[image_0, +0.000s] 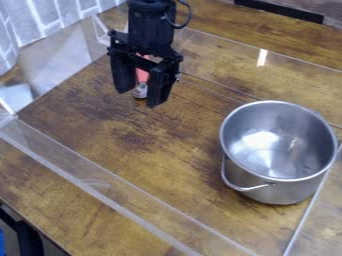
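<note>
My gripper (142, 78) hangs over the upper middle of the wooden table, its dark fingers pointing down. Behind it is a small red object (142, 76) with a pale, shiny lower end, mostly hidden by the gripper. Whether the fingers are open or shut, or touch that object, I cannot tell.
A large steel pot (277, 145) with a wire handle stands at the right. Clear plastic walls edge the wooden work surface (120, 170), whose middle and lower left are bare. A crumpled whitish material (27, 35) lies at the top left.
</note>
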